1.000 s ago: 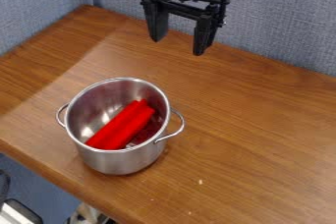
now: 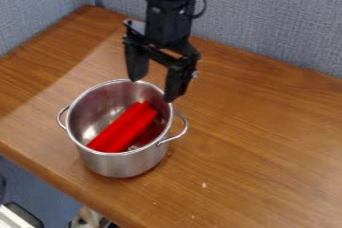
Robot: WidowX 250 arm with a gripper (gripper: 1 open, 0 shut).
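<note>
A steel pot [image 2: 98, 157] with two side handles stands at the lower left of the wooden table, with a red elongated object [image 2: 123, 130] lying inside it. My black gripper [image 2: 158, 72] is open above the back rim of the pot, its two fingers spread to either side, with nothing visible between them.
The wooden table [image 2: 261, 147] is clear to the right and at the back left. A padded grey wall [image 2: 281, 22] runs along the back. At the bottom left corner, beyond the table's edge, some equipment is partly visible.
My gripper has come down and forward from the back of the table to just over the pot, turning slightly. The pot and red object are unchanged.
</note>
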